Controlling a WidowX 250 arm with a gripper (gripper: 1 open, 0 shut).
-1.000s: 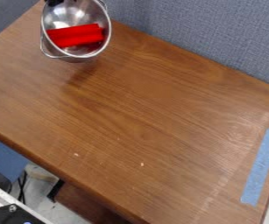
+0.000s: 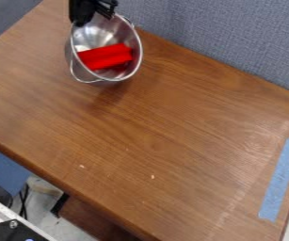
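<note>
A shiny steel pot (image 2: 121,70) with handles sits tilted near the back left of the wooden table, with a red block (image 2: 107,56) inside it. My black gripper (image 2: 81,21) is at the pot's far left rim, at the top edge of the view. Its fingertips are too small and dark to tell whether they grip the rim.
The wooden table (image 2: 166,151) is clear across the middle and right. A blue tape strip (image 2: 280,179) lies near the right edge. A grey padded wall (image 2: 234,47) runs along the back.
The pot, with the red block inside, has moved right and slightly down from the top left. My gripper has moved right along with it.
</note>
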